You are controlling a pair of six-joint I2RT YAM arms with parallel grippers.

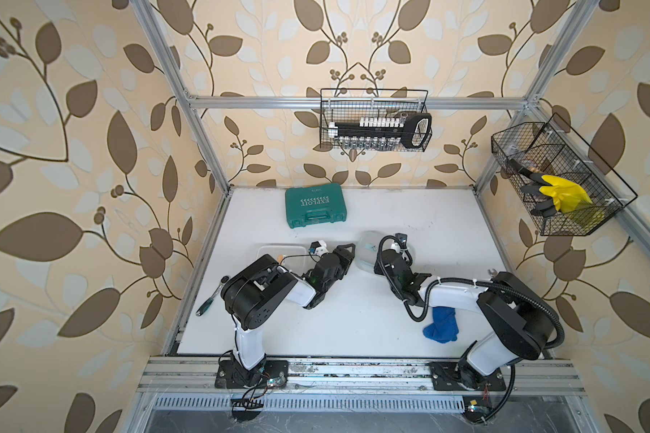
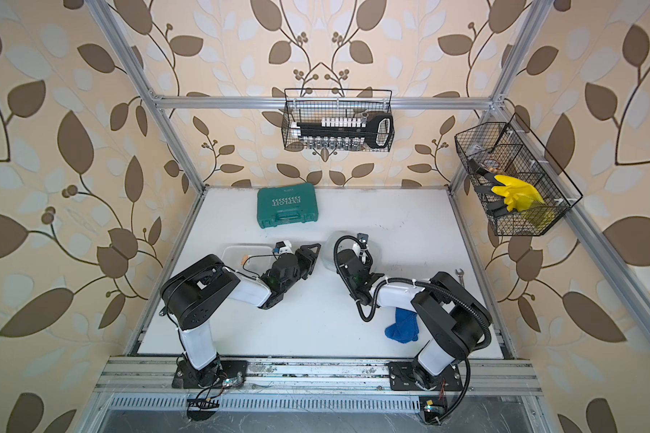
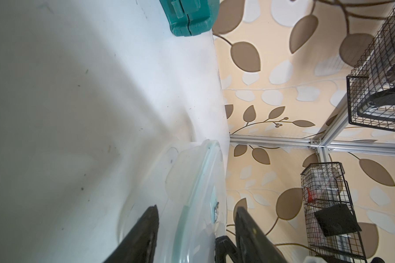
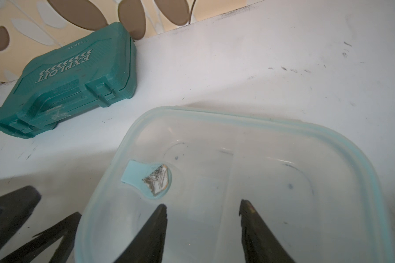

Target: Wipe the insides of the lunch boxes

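Observation:
In the right wrist view a clear lunch box (image 4: 232,114) with a pale aqua rim fills the lower part; a pale blue patch (image 4: 138,173) with a worn label is on its lid. The fingers of my right gripper stand over the near side of this box, a gap between them; whether a wall is pinched there is hidden. My left gripper is open, facing the box (image 3: 186,192) from its left, nothing held. A second pale lunch box (image 2: 244,246) with an orange item (image 2: 245,259) lies behind the left arm. A blue cloth (image 1: 442,324) rests near the right arm.
A green case (image 1: 315,204) stands at the back of the table. At the left edge lies a dark-handled tool (image 1: 211,297), and a wrench (image 2: 460,274) is at the right. The back right of the table is free.

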